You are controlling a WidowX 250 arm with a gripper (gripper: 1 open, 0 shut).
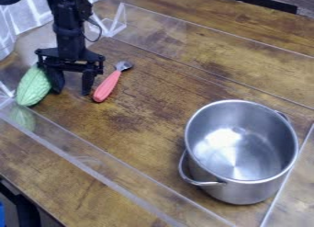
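Observation:
The black gripper [72,79] is low over the wooden table at the upper left, fingers pointing down. A pale green ridged object [31,88] lies against its left side, partly behind the fingers. A pink-handled utensil [106,87] with a metal tip lies just to the right of the gripper. Whether the fingers hold anything is unclear. A large steel pot [240,150] stands at the lower right.
Clear plastic walls border the work area on several sides. The middle and upper right of the wooden tabletop [185,61] are bare.

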